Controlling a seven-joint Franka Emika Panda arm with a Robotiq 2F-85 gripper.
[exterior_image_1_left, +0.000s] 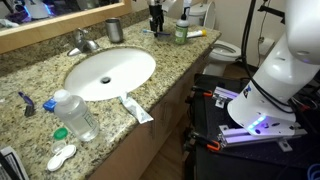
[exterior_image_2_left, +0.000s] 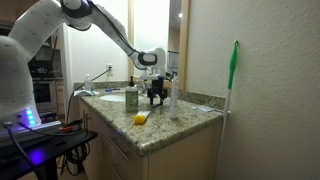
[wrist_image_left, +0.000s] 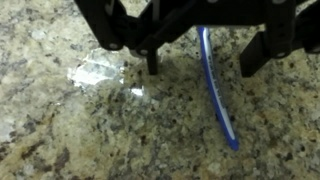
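Observation:
A slim blue-and-white stick, perhaps a toothbrush handle (wrist_image_left: 215, 95), lies on the speckled granite counter (wrist_image_left: 60, 120). In the wrist view my gripper is over it, its two dark fingers well apart. The stick runs through the gap without visible contact on either side, and its upper end is hidden behind the gripper. From the first exterior view, the gripper (exterior_image_1_left: 157, 32) is low over the far end of the counter. The second exterior view has the gripper (exterior_image_2_left: 153, 98) down among the bottles.
Near the gripper stand a green soap bottle (exterior_image_2_left: 132, 101) and a clear bottle (exterior_image_2_left: 174, 103); an orange object (exterior_image_2_left: 140, 119) lies closer to the edge. The sink (exterior_image_1_left: 110, 73) occupies mid-counter. A plastic bottle (exterior_image_1_left: 76, 115) stands at the near end.

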